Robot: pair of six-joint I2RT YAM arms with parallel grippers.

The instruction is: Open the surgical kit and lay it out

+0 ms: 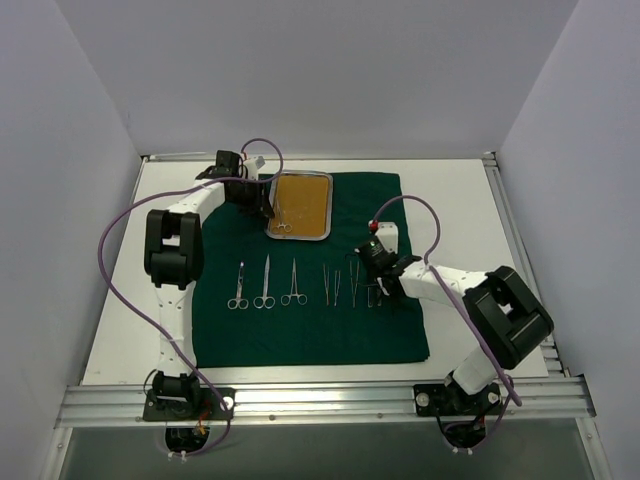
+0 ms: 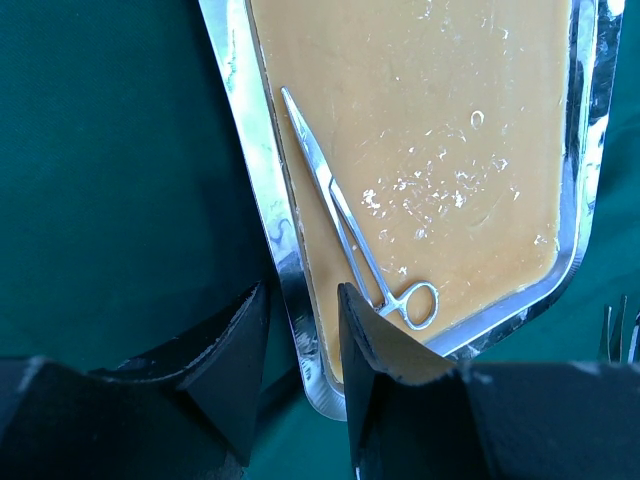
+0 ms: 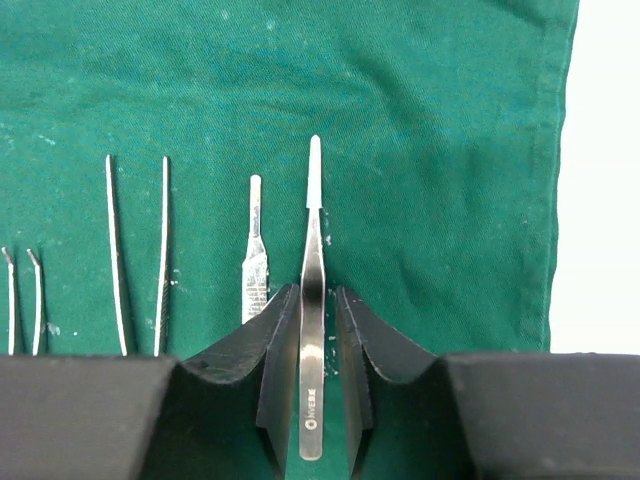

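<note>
A silver scalpel (image 3: 313,250) with a white-covered tip lies on the green cloth in the right wrist view. My right gripper is open, one finger on either side of its handle, with a gap showing. Beside it on the left lies a shorter instrument (image 3: 255,275), partly hidden by a finger. My left gripper stands open, its fingertips on either side of the metal tray's (image 2: 250,140) left rim as seen from the left wrist. Inside that tray, a scissor-handled clamp (image 2: 335,195) rests on the tan pad (image 2: 440,90).
Several instruments lie in a row across the green cloth (image 1: 290,345), among them scissors (image 1: 238,290), another ring-handled tool (image 1: 265,285) and a clamp (image 1: 294,285). Tweezers (image 1: 332,285) lie farther right. Bare cloth stretches along the front and right of the tray.
</note>
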